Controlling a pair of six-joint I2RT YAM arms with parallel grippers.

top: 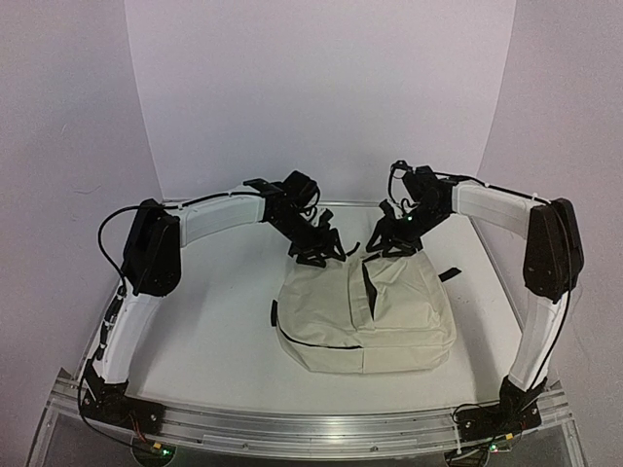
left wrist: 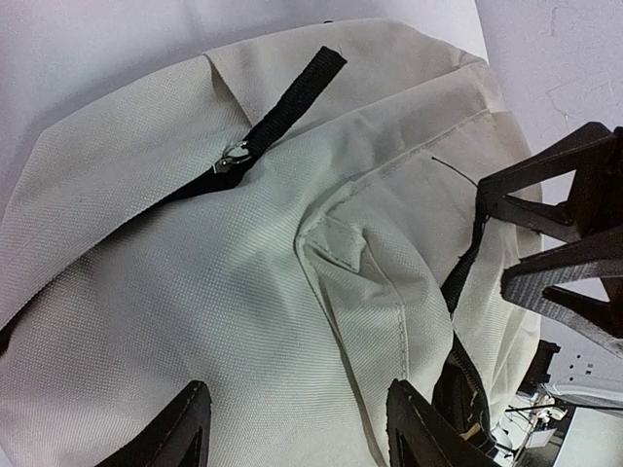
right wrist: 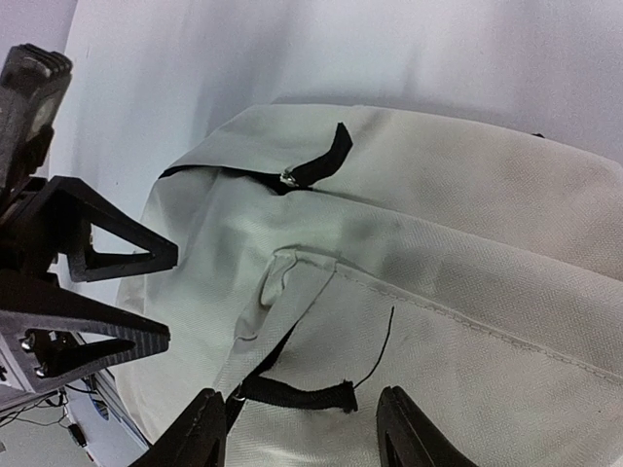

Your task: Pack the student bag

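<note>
A cream student bag (top: 326,306) lies on the white table, with black zipper trim. My left gripper (top: 326,259) is over its far left edge, fingers apart; pale fabric shows below its fingers (left wrist: 180,433) in the left wrist view. Farther right, my right gripper (top: 385,253) hangs open over the far part of the bag, beside the partly open front zipper. A black zipper pull (right wrist: 302,393) lies below and between its fingers. Another black pull tab (left wrist: 297,97) sticks up at the bag's far edge. The bag's inside is mostly hidden.
Bare table (top: 209,321) surrounds the bag, widest on the left. A black strap end (top: 450,274) juts out at the bag's right side. A metal rail (top: 311,424) runs along the front edge, and pale walls enclose the sides and back.
</note>
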